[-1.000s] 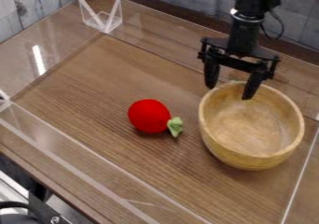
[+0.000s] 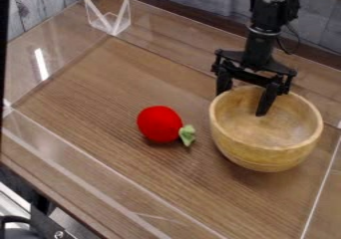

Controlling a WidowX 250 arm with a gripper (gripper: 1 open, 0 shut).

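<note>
My black gripper (image 2: pixel 252 89) reaches down from the top right and stands open over the back rim of a yellow bowl (image 2: pixel 262 138), its fingertips at or just inside the rim; contact is unclear. The bowl looks empty apart from the fingers. A red object with a green top, like a tomato or strawberry (image 2: pixel 159 122), lies on the wooden table left of the bowl.
The wooden table (image 2: pixel 94 94) is otherwise clear to the left. A clear plastic piece (image 2: pixel 111 16) stands at the back left. Dark areas lie beyond the table's left edge and at the bottom left corner.
The gripper has moved slightly at the bowl's back rim, its arm now more upright. The bowl appears shifted a little; the red object has barely changed.
</note>
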